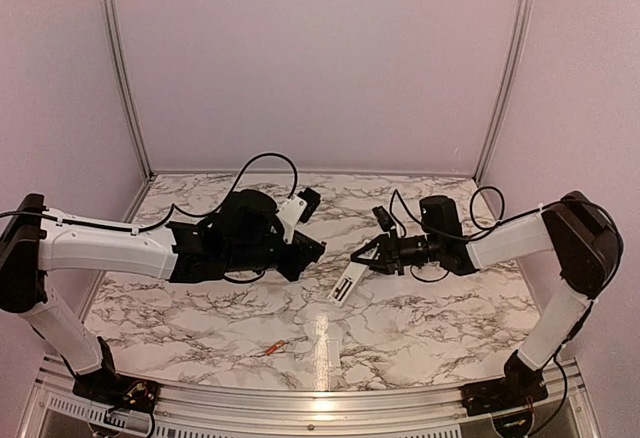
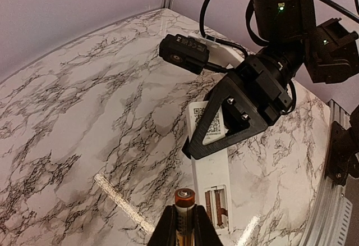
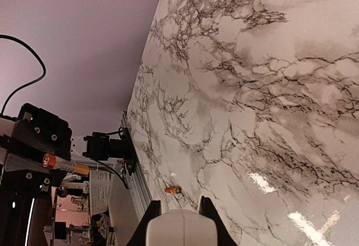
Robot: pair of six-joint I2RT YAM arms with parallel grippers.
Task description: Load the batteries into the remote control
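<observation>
My left gripper (image 1: 315, 253) is shut on a battery (image 2: 184, 215), which stands upright between its fingertips in the left wrist view and shows orange in the right wrist view. To its right, my right gripper (image 1: 365, 256) is shut on the white remote (image 1: 347, 284), held tilted in the air with its battery compartment (image 2: 216, 206) open at the lower end. Something dark shows inside that compartment; I cannot tell exactly what. Another orange battery (image 1: 275, 347) lies on the table at the front.
The marble table (image 1: 200, 328) is otherwise largely clear, with free room at the back and both sides. A metal rail (image 1: 380, 398) runs along the front edge, and pale walls enclose the back and sides.
</observation>
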